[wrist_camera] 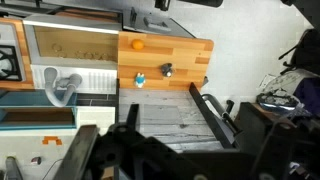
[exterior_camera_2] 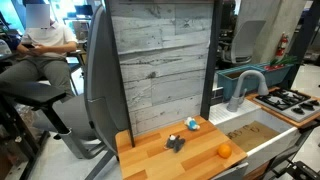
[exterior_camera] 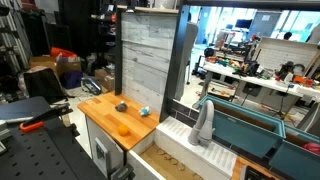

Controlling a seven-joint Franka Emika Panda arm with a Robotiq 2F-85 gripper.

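Note:
An orange ball-like thing [exterior_camera: 123, 129] sits on the wooden counter [exterior_camera_2: 150, 163], near the open drawer. Farther back on the same counter are a small blue-and-white object [exterior_camera_2: 192, 123] and a small dark grey object [exterior_camera_2: 176, 143]. All three also show in the wrist view, well away from the gripper. Dark parts of my gripper fill the bottom of the wrist view, their two sides spread apart. Nothing shows held between them, so the gripper looks open.
Beside the counter a light-coloured drawer [exterior_camera: 170, 160] stands pulled out, its inside apparently bare. A grey faucet [exterior_camera: 204, 122] rises by a blue-green sink [exterior_camera: 242, 128]. The white plank wall [exterior_camera_2: 165, 72] bounds the counter's back. A person [exterior_camera_2: 42, 45] sits at the far left.

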